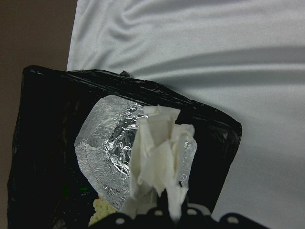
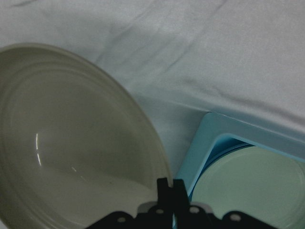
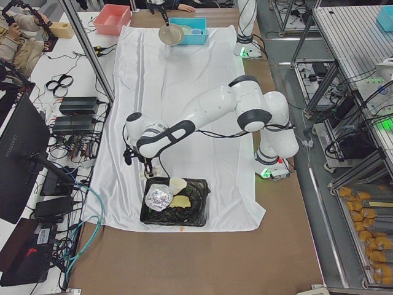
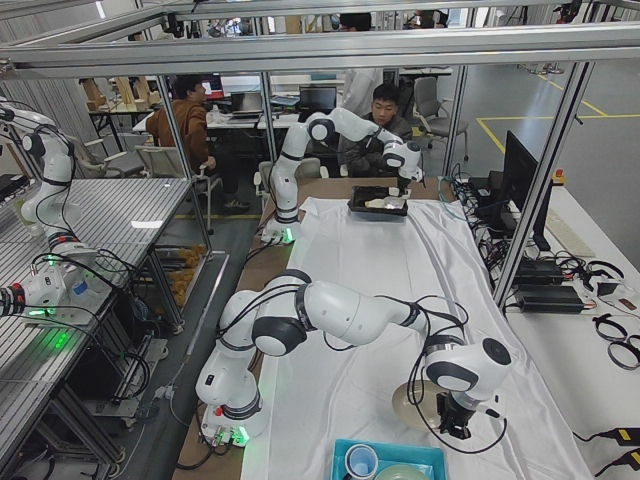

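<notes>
A black bag-lined tray [image 3: 196, 215] holds a foil bowl [image 3: 158, 196], a white cup [image 3: 177, 185] and a yellow crumpled item [image 3: 179, 201]. My left gripper is shut on crumpled white paper [image 1: 157, 152], held above the foil bowl in the left wrist view. At the far end, my right gripper is shut on the rim of a beige plate [image 2: 81, 129], lifted beside a blue bin [image 2: 217, 121] that holds a pale green plate [image 2: 252, 186] and, in the camera right view, a light cup [image 4: 361, 462].
The white cloth [image 3: 153, 80] is clear between the two work areas. A pink basket [image 3: 112, 18] and cluttered electronics stand on the side table, beside a metal upright and a monitor. Brown table shows at the near edge.
</notes>
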